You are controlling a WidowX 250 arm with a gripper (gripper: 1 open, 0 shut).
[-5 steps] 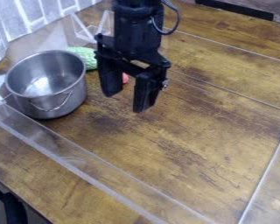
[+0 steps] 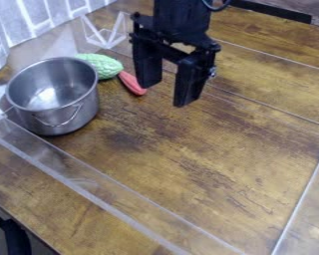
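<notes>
My gripper (image 2: 167,82) hangs in the upper middle of the camera view, above the wooden table, with its two dark fingers spread apart and nothing visible between them. Just left of it a red elongated object (image 2: 132,83) lies on the table, near a pale green vegetable-like object (image 2: 99,65) that is partly hidden behind a steel pot (image 2: 53,100). The pot stands at the left, empty as far as shows.
The wooden table (image 2: 202,179) is clear across the middle, front and right. Transparent strips or panels edge the left and right sides. A white ridged surface stands at the back left.
My gripper has moved up in the view and slightly to the right, away from the pot, uncovering more of the red object. The pot and other objects have not moved.
</notes>
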